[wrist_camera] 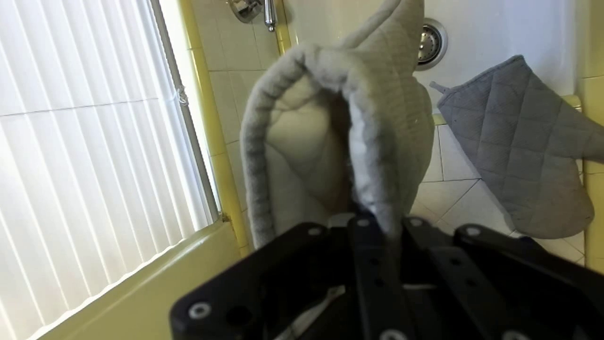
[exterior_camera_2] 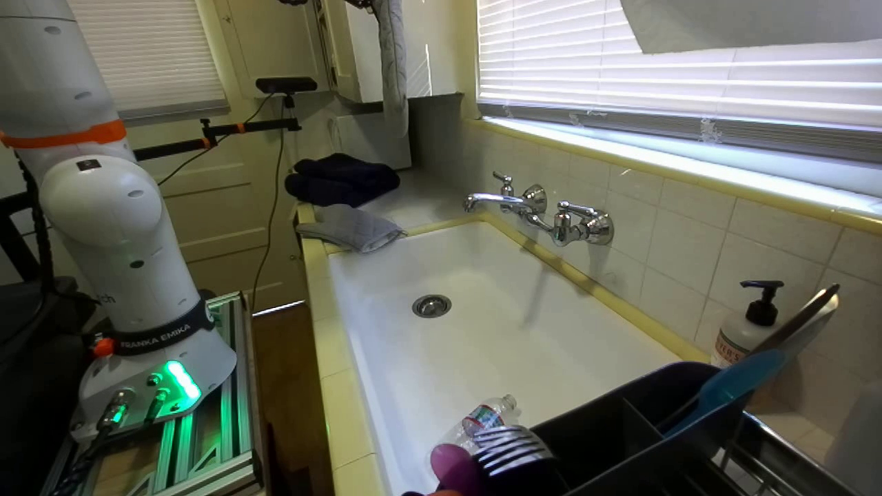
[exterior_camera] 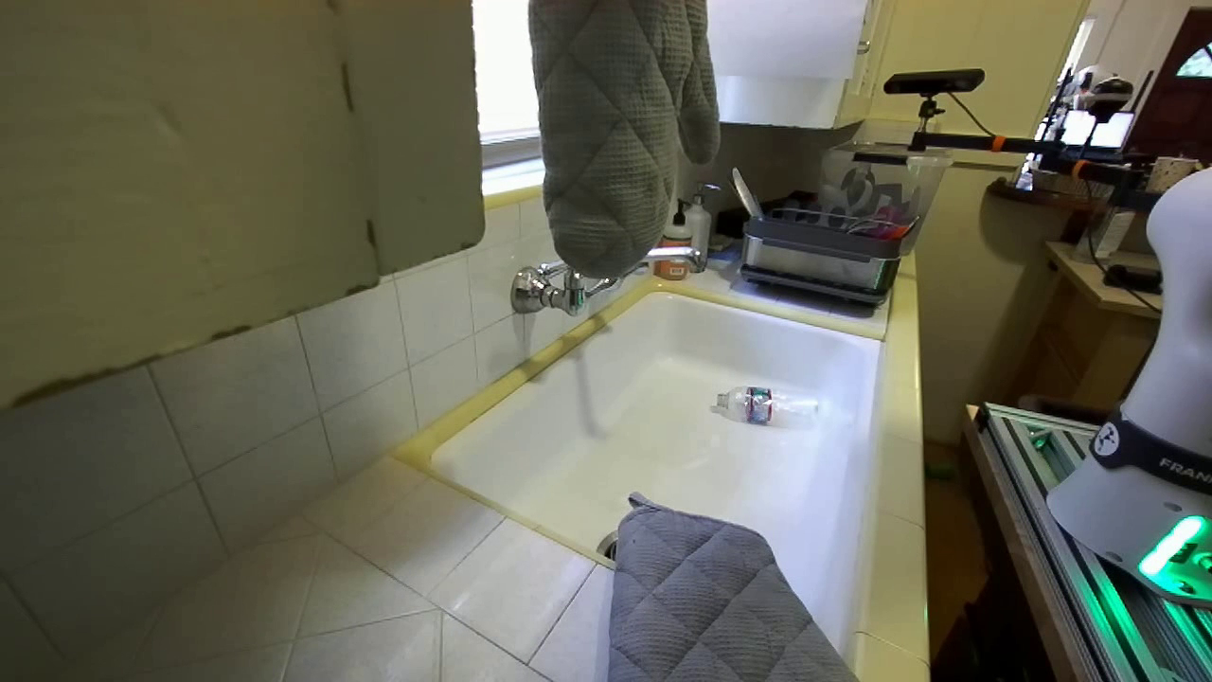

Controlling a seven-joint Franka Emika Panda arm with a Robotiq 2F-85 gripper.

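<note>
A grey quilted oven mitt (wrist_camera: 396,107) hangs from my gripper, its cuff edge pinched between the fingers and its opening facing the wrist camera. In exterior view 1 this hanging mitt (exterior_camera: 614,125) is in the air at the top, in front of the window; exterior view 2 shows it edge-on (exterior_camera_2: 393,66) by the cabinet. The gripper itself is out of frame in exterior view 1. A second grey mitt (exterior_camera: 710,585) lies on the tiled counter and reaches over the sink's near edge; the wrist view shows most of this lying mitt (wrist_camera: 518,153).
Below is the white sink (exterior_camera: 568,455), with a clear plastic bottle (exterior_camera: 756,405) lying in it. A chrome faucet (exterior_camera_2: 537,207) juts from the tiled wall. Dark cloth (exterior_camera_2: 343,179) lies on the counter. A dish rack (exterior_camera: 818,256) and soap bottles (exterior_camera: 673,244) stand at the far end.
</note>
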